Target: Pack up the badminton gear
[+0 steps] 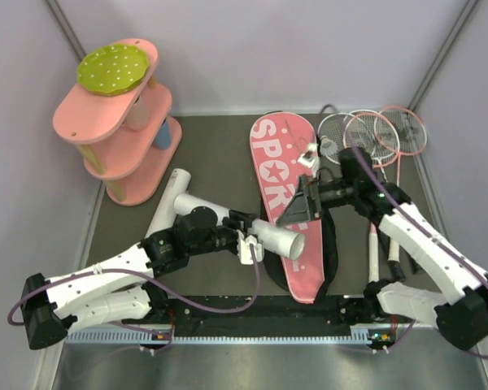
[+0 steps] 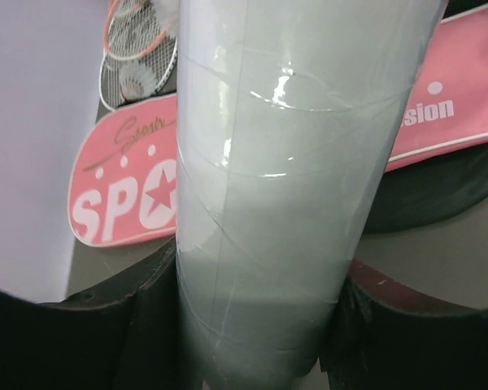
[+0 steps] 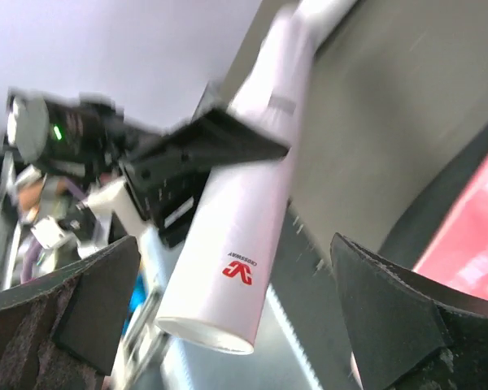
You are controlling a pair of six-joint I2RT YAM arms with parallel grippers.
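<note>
A white shuttlecock tube (image 1: 280, 237) hangs across the middle, over the red racket bag (image 1: 268, 158). My left gripper (image 1: 242, 224) is closed round the tube, which fills the left wrist view. My right gripper (image 1: 305, 201) is apart from the tube, open with nothing between its fingers; the tube's capped end shows beyond it in the right wrist view. A second white tube (image 1: 163, 213) lies at the left. Several rackets (image 1: 370, 134) lie at the back right, with shuttlecocks (image 2: 137, 80) among them.
A pink three-tier shelf (image 1: 98, 110) with a green polka-dot dish (image 1: 112, 69) stands at the back left. Walls bound the space on both sides. Some grey surface (image 1: 215, 138) is clear between shelf and bag.
</note>
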